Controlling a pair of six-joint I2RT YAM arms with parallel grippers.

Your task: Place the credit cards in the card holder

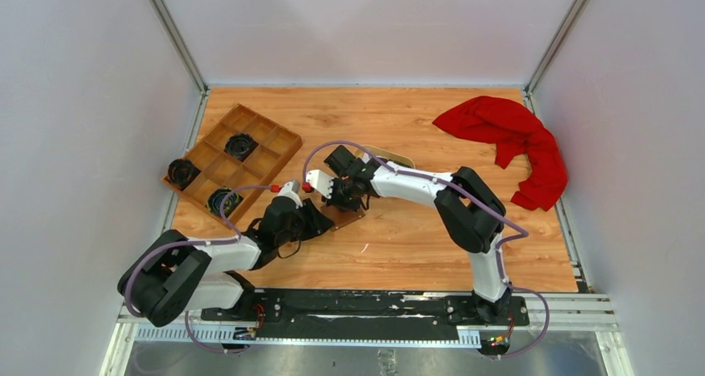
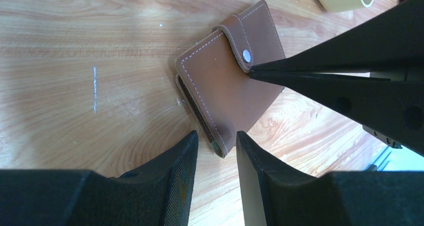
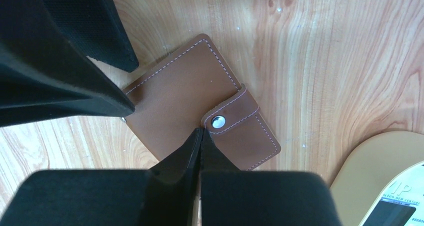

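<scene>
The brown leather card holder [image 2: 225, 86] lies flat on the table, its strap and silver snap [image 3: 218, 121] on top. My right gripper is shut with its tips at the snap end of the strap, nothing showing between them. My left gripper stands part open at the holder's near corner, its two fingers to either side of that corner; whether they touch it I cannot tell. In the right wrist view a credit card [image 3: 395, 211] rests in a cream container [image 3: 350, 186] at the lower right.
A wooden compartment tray [image 1: 278, 155] holding several dark coiled items stands at the left. A red cloth [image 1: 499, 135] lies at the far right. Bare table [image 1: 432, 251] is free in front on the right.
</scene>
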